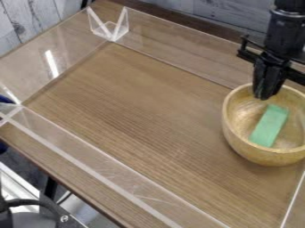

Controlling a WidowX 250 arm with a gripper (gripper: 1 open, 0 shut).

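Note:
My black gripper (pixel 265 89) reaches down from the top right over the back part of a round wooden bowl (pixel 243 132) at the right of the view. Its fingers look shut, with nothing visible between them. Inside the bowl lies a green rectangular block (pixel 270 126), below the fingertips and apart from them.
The wooden table (pixel 131 107) is clear across the middle and left. Clear plastic guards (pixel 84 142) run along its edges, with a clear bracket (pixel 110 25) at the back left. Dark equipment (pixel 24 214) sits off the lower-left corner.

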